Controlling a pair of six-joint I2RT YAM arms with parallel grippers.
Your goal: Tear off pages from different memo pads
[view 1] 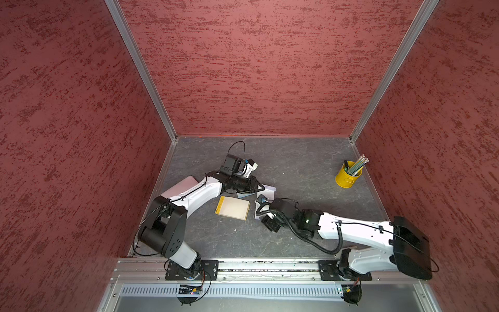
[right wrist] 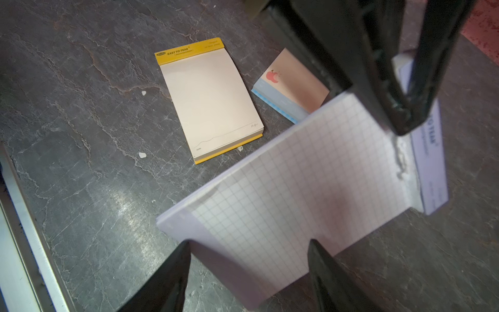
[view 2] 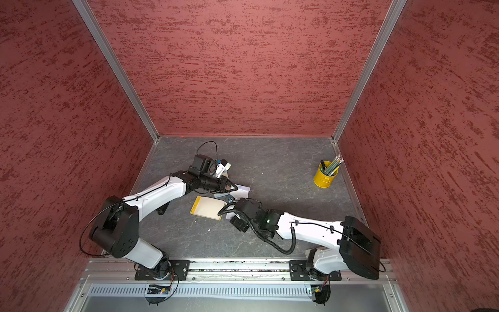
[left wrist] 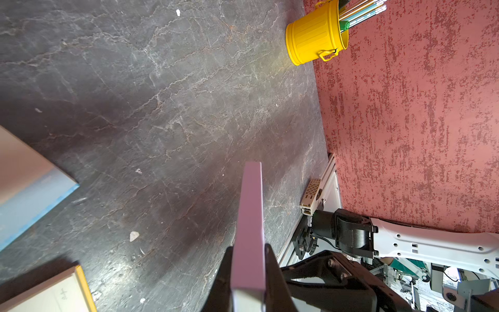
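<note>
A purple memo pad with squared pages is held off the table, my left gripper shut on it near its headed end; in the left wrist view it shows edge-on. At the pad's other end my right gripper stands open, its fingers either side of the lower part. A cream pad with a yellow header lies on the table, and beside it a peach and blue pad, partly hidden by my left gripper in the top views.
A yellow cup of pens stands at the back right. A pink item lies at the left, partly behind the left arm. The back and right middle of the table are clear.
</note>
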